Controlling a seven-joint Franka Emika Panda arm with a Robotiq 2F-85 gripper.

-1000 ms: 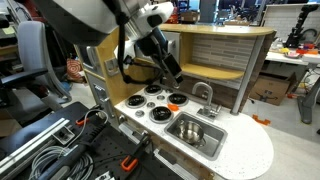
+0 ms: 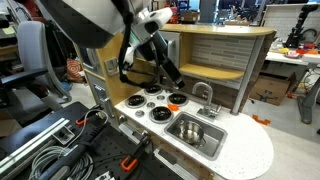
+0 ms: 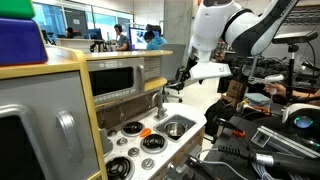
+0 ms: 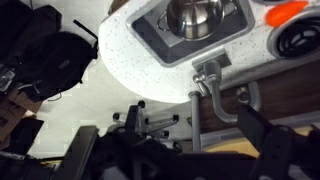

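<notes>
My gripper is open, with its two dark fingers set wide apart at the bottom of the wrist view and nothing held between them. In exterior view 1 it hangs high above the counter. Below, a metal pot (image 2: 193,131) sits in the sink (image 2: 211,146); the wrist view shows only part of that pot (image 4: 194,16). An orange item (image 2: 173,107) lies among the stove burners, close to the sink. Its shape is too small to make out. The grey faucet (image 4: 212,78) stands at the sink's back edge, well below my fingers.
Several dark burners (image 2: 160,114) lie left of the sink in exterior view 1. A wooden shelf (image 2: 215,72) runs behind the counter. The white rounded counter end (image 2: 250,148) is bare. Cables (image 2: 50,158) and a clamp lie in front.
My arm has shifted slightly and the gripper's tilt differs a little from a second ago. The pot, the orange item and the counter look the same.
</notes>
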